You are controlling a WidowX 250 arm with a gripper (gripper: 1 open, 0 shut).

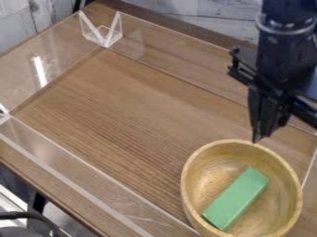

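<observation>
My gripper (pixel 255 131) is raised at the upper right, well above the height of a round cream bowl (pixel 207 169) at the lower right, its fingers pointing down. Whether the fingers are open or shut is hard to make out. A green rectangular block (pixel 234 198) lies inside the bowl.
The wooden table (pixel 111 120) is clear across its middle and left. A clear plastic piece (pixel 103 30) stands at the back left. A pale wall or ledge runs behind the table at the upper right.
</observation>
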